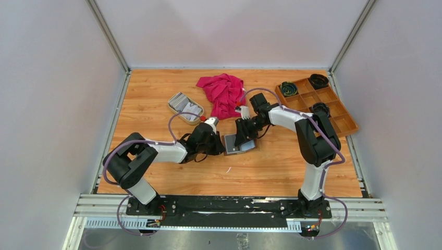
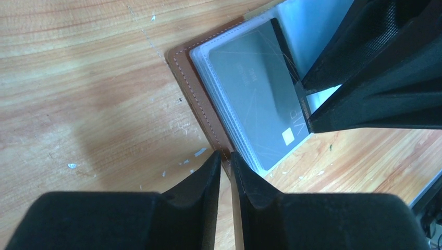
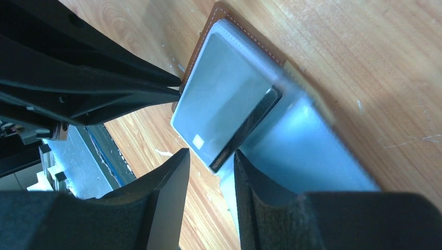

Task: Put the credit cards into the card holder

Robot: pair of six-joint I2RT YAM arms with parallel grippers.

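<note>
The card holder (image 1: 231,140) lies spread on the table between both arms, with a brown stitched cover (image 2: 195,99) and clear bluish sleeves. A grey card (image 2: 255,88) sits in one sleeve, its dark edge strip (image 3: 247,127) showing along the side toward my right gripper. My left gripper is shut on the cover's brown edge, which runs in between its fingertips. Over the card's dark edge, my right gripper stands part open, its fingers (image 2: 326,117) on either side of that strip near one end. Whether they touch the card, I cannot tell.
Behind the left arm is an oval basket (image 1: 171,108) with cards in it. A crumpled pink cloth (image 1: 223,94) lies at the back middle. The wooden compartment tray (image 1: 341,112) at back right holds several dark coils. Front table is clear apart from a white scrap (image 1: 228,170).
</note>
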